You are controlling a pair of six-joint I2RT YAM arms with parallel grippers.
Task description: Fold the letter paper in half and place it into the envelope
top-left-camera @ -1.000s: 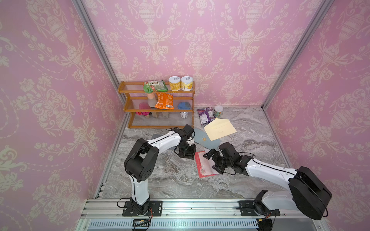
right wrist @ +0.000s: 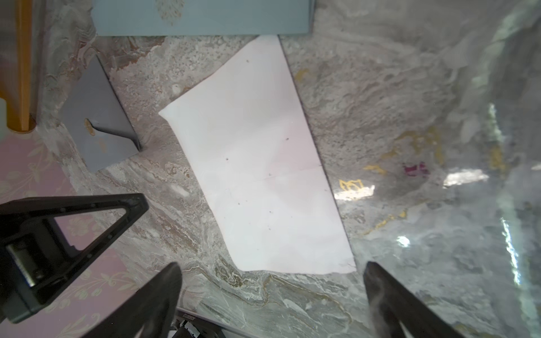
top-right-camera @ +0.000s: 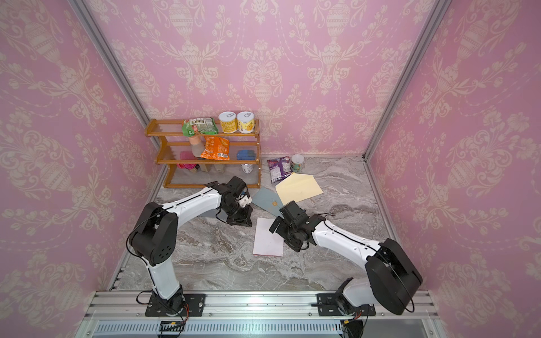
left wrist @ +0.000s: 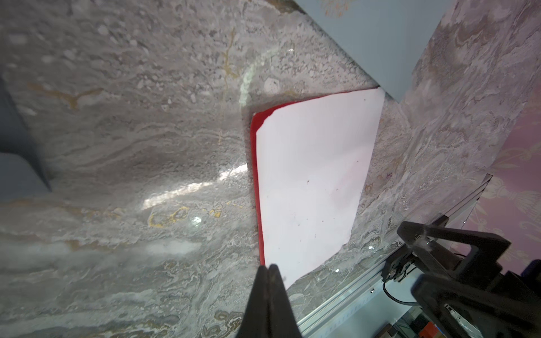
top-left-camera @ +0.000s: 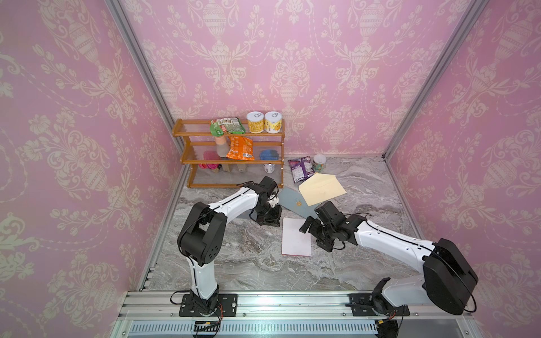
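The letter paper (top-left-camera: 296,239) lies folded on the marble table, white side up. In the left wrist view a thin red strip shows along the left and far edges of the paper (left wrist: 315,180). A faint crease crosses the paper (right wrist: 265,169) in the right wrist view. My left gripper is shut, with nothing visible between its fingertips, left of the paper in the top views. Over the paper's right side, my right gripper stands open and empty. Behind the paper lie a blue-grey envelope (top-left-camera: 292,198) and a cream envelope (top-left-camera: 321,189).
A darker grey envelope (right wrist: 98,121) lies partly under the left arm. At the back stand a wooden shelf (top-left-camera: 236,185) with packets and cans, a purple packet (top-left-camera: 300,170) and a can (top-left-camera: 319,162). The table front is free.
A second ago a wide red area showed on the paper; now it is nearly all white. Since about a second ago, my right gripper has shifted slightly right, my left slightly left.
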